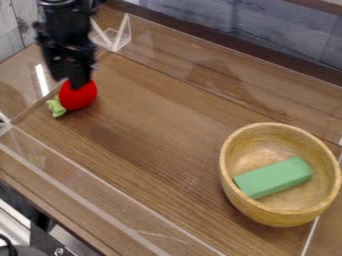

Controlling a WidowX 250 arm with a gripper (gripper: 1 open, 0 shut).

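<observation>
My dark gripper (67, 55) hangs at the upper left, its lower part blurred, just above a round red object (78, 95). Whether it touches the red object cannot be told clearly. A small pale-green item (56, 106) lies beside the red object at its lower left. The view of the fingers is too blurred to show their spacing well.
A wooden bowl (274, 215) at the lower right holds a green block (274, 177). The middle of the wooden table (174, 120) is clear. A grey wall runs along the top right.
</observation>
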